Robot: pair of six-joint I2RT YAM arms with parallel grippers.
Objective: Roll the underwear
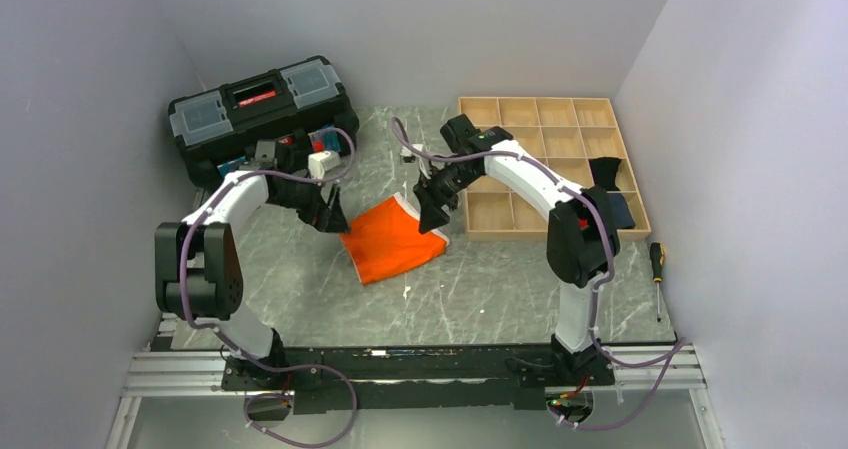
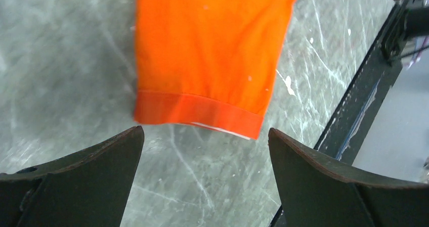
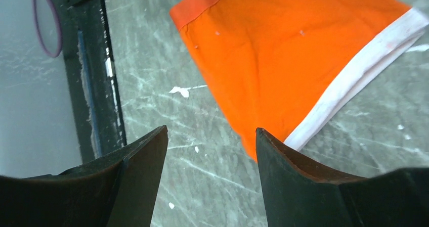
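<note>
The orange underwear (image 1: 395, 241) lies flat on the grey marbled table, folded to a rough quadrilateral, with a white edge (image 3: 334, 95) on its right side. A darker orange band (image 2: 202, 109) runs along its near end in the left wrist view. My left gripper (image 1: 327, 219) hovers by the cloth's left corner; its wide-apart fingers (image 2: 96, 169) have nothing between them. My right gripper (image 1: 433, 219) is over the right edge, open and empty, one of its fingers (image 3: 291, 159) in front of the cloth's near corner.
A wooden compartment box (image 1: 490, 237) stands at the right, with dark folded cloths (image 1: 605, 172) in it. Behind my left arm sits a black toolbox (image 1: 265, 104). A screwdriver (image 1: 657, 259) lies at the far right. The table front is clear.
</note>
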